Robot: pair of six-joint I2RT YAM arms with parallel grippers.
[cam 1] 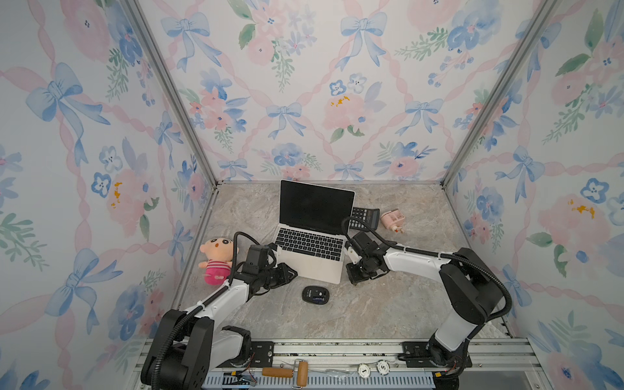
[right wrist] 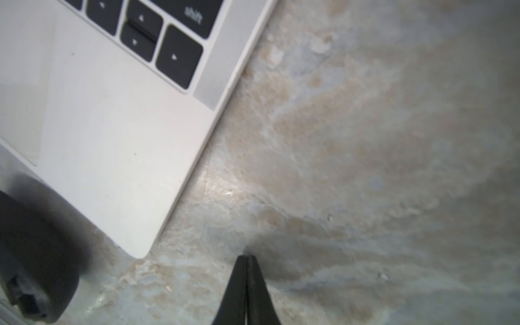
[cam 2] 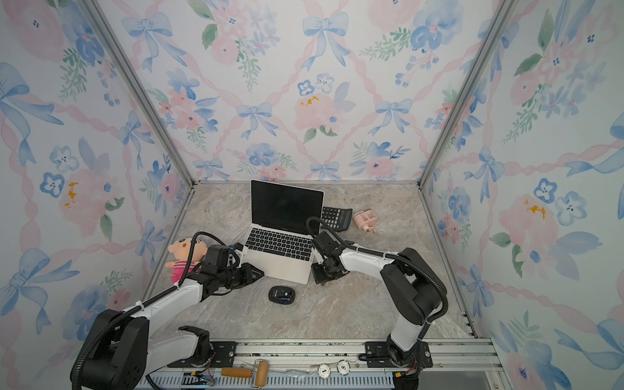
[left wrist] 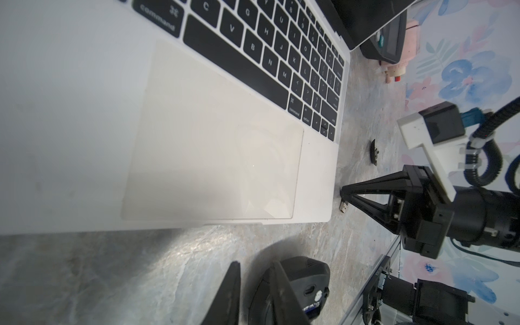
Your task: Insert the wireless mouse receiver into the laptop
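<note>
The laptop [cam 1: 310, 263] stands unfolded on the table. The receiver [left wrist: 343, 207], small with a silvery plug, shows only in the left wrist view, on the table off the laptop's front right corner. My right gripper is right at it with shut fingers. In the right wrist view those fingers [right wrist: 238, 292] meet, with nothing showing between them; the receiver is out of sight there. The mouse [cam 1: 316, 295] lies bottom up before the laptop. My left gripper hangs by the laptop's front edge near the mouse, fingers apart and empty.
A dark mouse cover [left wrist: 373, 152] lies right of the laptop. A calculator [cam 1: 365, 219] and a pink object [cam 1: 392, 220] sit behind the right arm. A doll [cam 1: 217, 260] is at the left. The table's front middle has the mouse on it.
</note>
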